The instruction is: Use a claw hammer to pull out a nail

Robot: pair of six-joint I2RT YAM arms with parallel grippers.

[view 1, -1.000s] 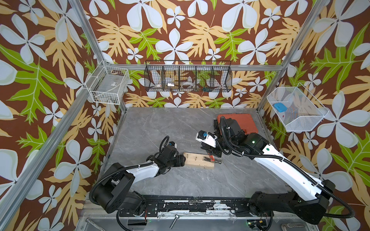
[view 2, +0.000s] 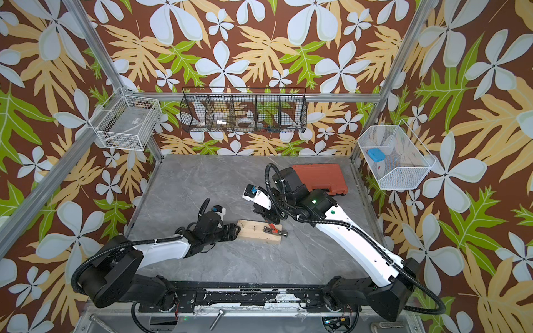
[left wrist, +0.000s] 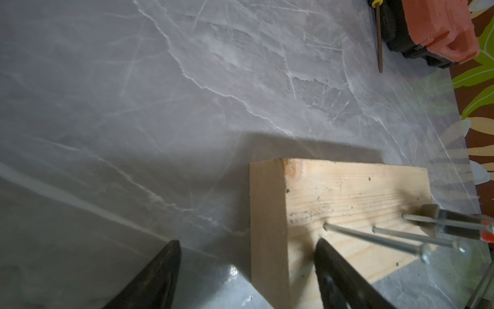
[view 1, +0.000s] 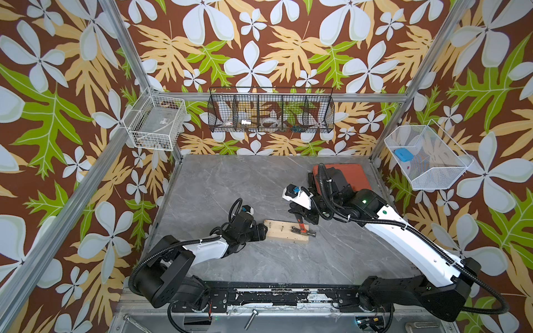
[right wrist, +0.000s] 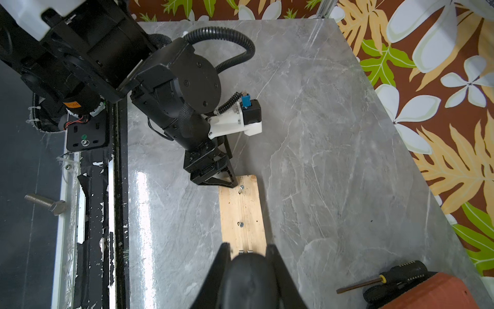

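Observation:
A pale wooden block [left wrist: 355, 190] lies on the grey table with 3 nails standing in it, the nearest nail [left wrist: 375, 240] close to its left end. My left gripper is at that end, its fingers apart; one finger [left wrist: 334, 273] overlaps the block's top, the other [left wrist: 154, 278] is over the table. The claw hammer's head [view 1: 303, 232] is at the block's right end, beside the farthest nail [left wrist: 447, 221]; whether the claw is around it cannot be told. My right gripper is shut on the hammer's dark handle [right wrist: 250, 283].
A red case [view 2: 319, 176] stands at the back right, with a screwdriver [right wrist: 386, 277] beside it. Wire baskets hang at the back [view 1: 271, 113], left [view 1: 158, 123] and right [view 1: 427, 158]. The table's back left and front are clear.
The hammer's head has shifted slightly left over the block, and more of its red shaft shows. The right gripper has moved only slightly; the left arm and block look almost unchanged.

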